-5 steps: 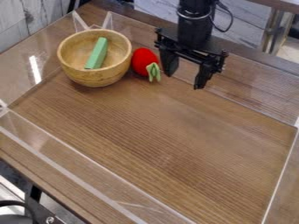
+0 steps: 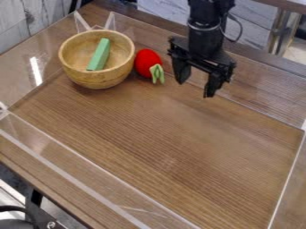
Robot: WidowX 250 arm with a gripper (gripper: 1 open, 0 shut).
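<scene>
The black robot arm (image 2: 203, 49) reaches in from the top middle, its gripper (image 2: 196, 79) low over the table, right of a red object with a pale green tip (image 2: 148, 64). The gripper's fingers are open. A wooden bowl (image 2: 114, 74) at the upper left holds a light green stick (image 2: 99, 55).
The wooden table (image 2: 167, 161) is bare across its middle, front and right. A pale wall and edge lie at the top left and top right. A black cable or part (image 2: 12, 215) shows at the bottom left corner.
The arm and gripper have shifted slightly and changed pose over the last second. The bowl, stick and red object look unmoved.
</scene>
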